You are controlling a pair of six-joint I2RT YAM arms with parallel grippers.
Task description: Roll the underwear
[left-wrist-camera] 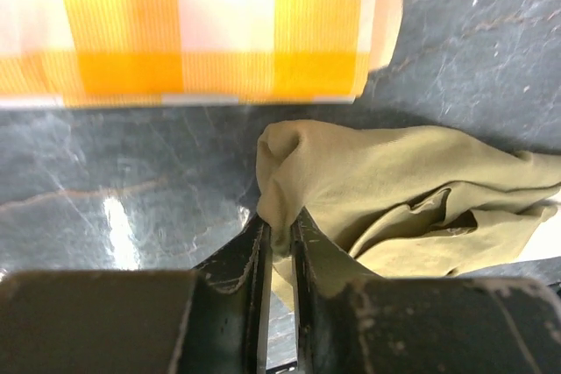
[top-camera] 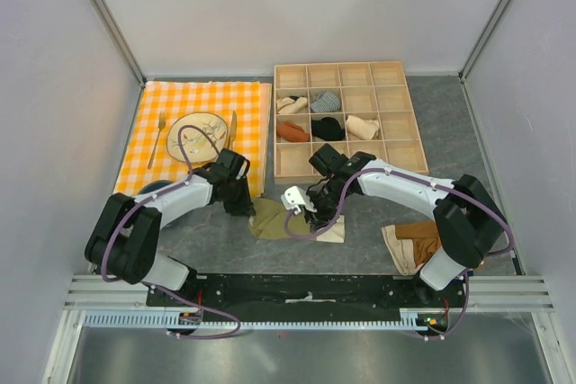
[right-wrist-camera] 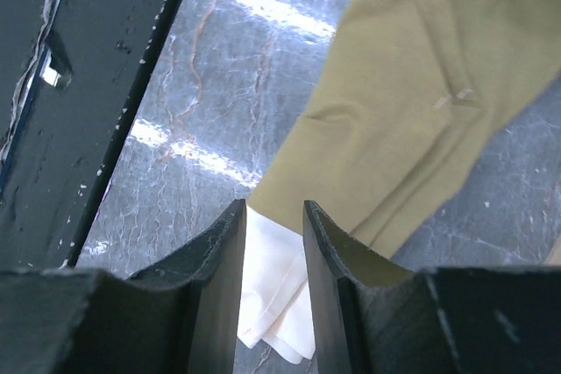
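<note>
The olive underwear (top-camera: 274, 222) with a white waistband (top-camera: 333, 229) lies on the dark tabletop between my arms. At its left end my left gripper (top-camera: 249, 210) is shut on a pinched fold; in the left wrist view the olive cloth (left-wrist-camera: 351, 164) bunches up from the closed fingertips (left-wrist-camera: 302, 238). My right gripper stands open over the waistband end, its fingers (right-wrist-camera: 223, 243) apart. In the right wrist view the white waistband (right-wrist-camera: 272, 260) shows below and between them; whether they touch it I cannot tell.
A wooden compartment box (top-camera: 396, 114) with several rolled cloths stands at the back. An orange checked cloth (top-camera: 135, 146) bearing a plate (top-camera: 180, 128) lies at the left, with a blue bowl (top-camera: 162, 188) partly hidden by my left arm. Folded brown cloth (top-camera: 414, 245) lies at the right.
</note>
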